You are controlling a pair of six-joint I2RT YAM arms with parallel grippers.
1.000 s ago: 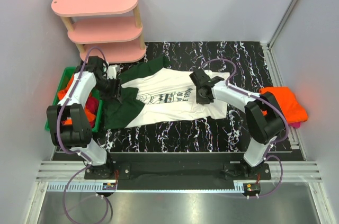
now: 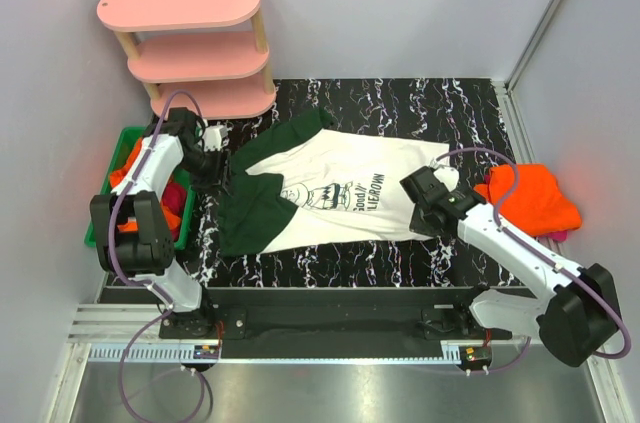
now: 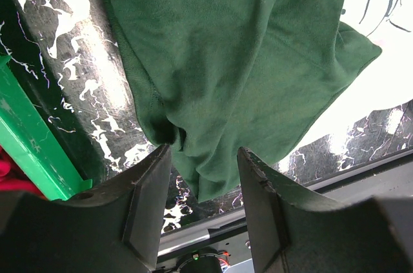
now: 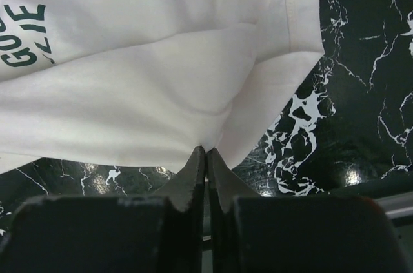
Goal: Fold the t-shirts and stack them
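Observation:
A white t-shirt (image 2: 345,163) with dark green sleeves and dark green lettering lies spread, with creases, on the dark marbled table. One green sleeve (image 3: 200,53) fills much of the left wrist view. Over that sleeve's outer end, my left gripper stands open with nothing between its fingers. At the shirt's lower right corner, my right gripper is closed on the white hem (image 4: 187,147), pinching a fold of cloth. The top view shows my right gripper (image 2: 428,233) low over that same corner.
A green basket (image 2: 127,138) holding orange and red cloth stands at the left. A folded orange shirt (image 2: 535,200) sits at the right edge, and a pink shelf (image 2: 190,3) stands at the back left. Bare table (image 2: 475,123) shows at the back right.
My right arm has swung to the right and toward the front, drawing the shirt with it and stretching it flatter. The shirt's green side has slid rightward. My left arm has barely moved.

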